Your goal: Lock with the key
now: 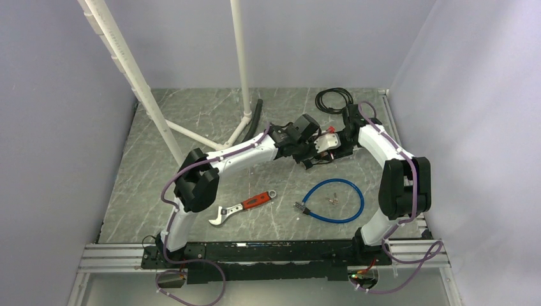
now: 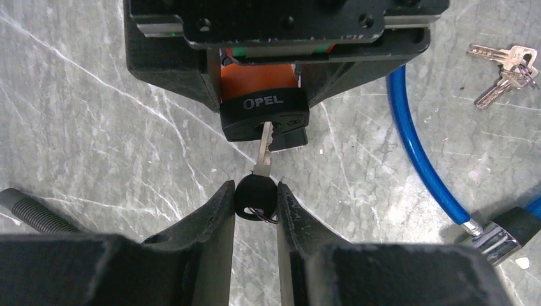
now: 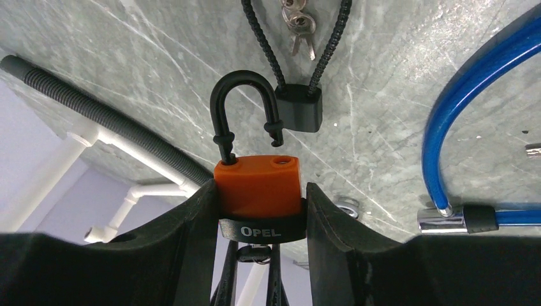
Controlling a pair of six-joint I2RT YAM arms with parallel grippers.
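Observation:
In the right wrist view, the orange padlock (image 3: 258, 185) with a black OPEL base sits between the fingers of my right gripper, which is shut on it. Its black shackle (image 3: 241, 78) stands raised, the free end outside its hole. My left gripper has the black-headed key (image 2: 263, 156) between its fingers, which touch both sides of the head. The blade points at the padlock's underside (image 2: 265, 115), with its tip at the keyhole; how deep it sits cannot be told. From above, the two grippers (image 1: 323, 145) meet and largely hide padlock and key.
Below the padlock lie a black cable lock (image 3: 298, 107) and keys (image 3: 301, 25). A blue cable lock (image 1: 362, 201) loops around more keys (image 1: 333, 199). An adjustable wrench (image 1: 242, 207) lies front left. White pipes (image 1: 244, 64) and a black hose (image 1: 254, 121) stand behind my left arm.

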